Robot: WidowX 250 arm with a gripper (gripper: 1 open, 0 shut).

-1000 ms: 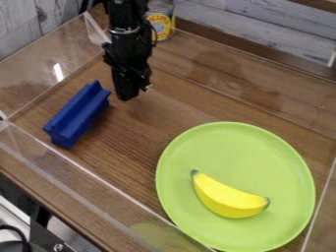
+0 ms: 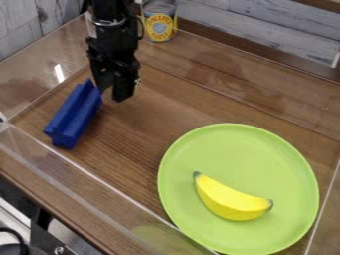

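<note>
My black gripper [image 2: 109, 84] hangs over the upper left of the wooden table, low beside the upper end of a long blue block [image 2: 72, 120]; whether its fingers touch the block or are open is hard to tell. A yellow banana [image 2: 232, 199] lies on a round green plate [image 2: 240, 154] at the lower right.
A yellow and silver can [image 2: 159, 22] stands at the back, behind the arm. Clear table surface spans the middle and upper right. Raised edges border the table at the back and left.
My gripper has moved to the left, closer to the blue block's upper end. The banana and plate look unmoved; the block's upper end has shifted slightly left.
</note>
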